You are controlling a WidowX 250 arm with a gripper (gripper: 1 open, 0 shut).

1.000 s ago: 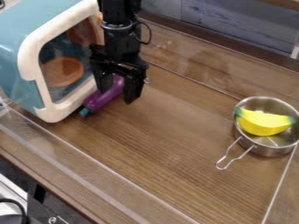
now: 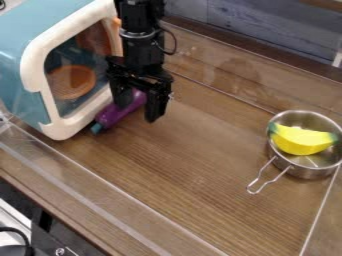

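Observation:
My black gripper (image 2: 139, 95) hangs open, pointing down at the front of a toy microwave (image 2: 40, 50) with a teal body and white frame, at the left. A purple object (image 2: 114, 115) with a blue tip lies on the wooden table just beside and behind the fingers. Whether the fingers touch it is unclear.
At the right sits a steel pot (image 2: 315, 164) with a wire handle, holding a yellow banana-like toy (image 2: 299, 140). The middle and front of the table (image 2: 187, 190) are clear. A wall runs along the back.
The gripper has shifted slightly from where it was about a second ago. The pot and the microwave look unmoved.

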